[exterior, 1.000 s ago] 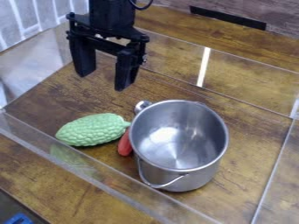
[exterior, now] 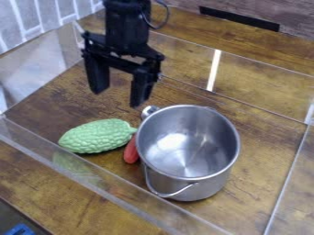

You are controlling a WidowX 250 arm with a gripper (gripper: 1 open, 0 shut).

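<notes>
My black gripper (exterior: 119,80) hangs open above the wooden surface at the upper left, slightly blurred, with nothing between its fingers. Below it lies a green bumpy vegetable-like object (exterior: 95,137). To the right of that stands a large steel pot (exterior: 188,153) with a wire handle. A red object (exterior: 130,154) lies between the green object and the pot, partly hidden by the pot. A small silvery piece (exterior: 149,113) shows at the pot's upper left.
Clear walls or panels (exterior: 86,186) border the wooden work surface (exterior: 240,83). The back right and the area left of the gripper are free of objects.
My gripper has shifted slightly downward and now looks blurred. The pot and the other objects have not moved.
</notes>
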